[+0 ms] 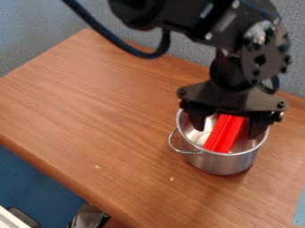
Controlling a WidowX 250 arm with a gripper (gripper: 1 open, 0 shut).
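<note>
A steel pot (pixel 218 162) with side handles stands on the wooden table at the right. Red bar-shaped objects (pixel 220 138) lie inside it. My gripper (pixel 226 125) is down at the pot's mouth, open, its two fingers spread over the red objects. The gripper body hides the back rim of the pot and part of the red objects; whether the fingers touch them I cannot tell.
The table (pixel 95 107) is clear to the left of the pot. Its left edge borders a blue floor, with a metal and white object at the bottom left. A grey padded wall runs along the back.
</note>
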